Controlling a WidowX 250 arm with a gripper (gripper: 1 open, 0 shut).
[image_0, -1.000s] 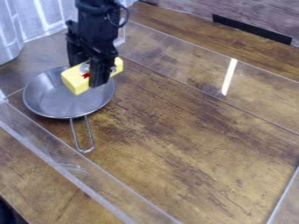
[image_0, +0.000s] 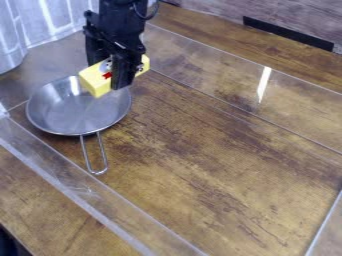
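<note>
My black gripper (image_0: 116, 62) is shut on a yellow box (image_0: 96, 82) with a red and white mark, held over the back part of a grey metal pan (image_0: 64, 112). The pan lies on the wooden table at the left, its wire handle (image_0: 94, 163) pointing toward the front. The fingers partly cover the box.
The wooden table (image_0: 227, 170) is clear across the middle and right. Transparent panels edge it at left and far right. A light curtain hangs at the back left.
My gripper and the yellow box have moved up and slightly toward the back over the last second. The pan has stayed in place.
</note>
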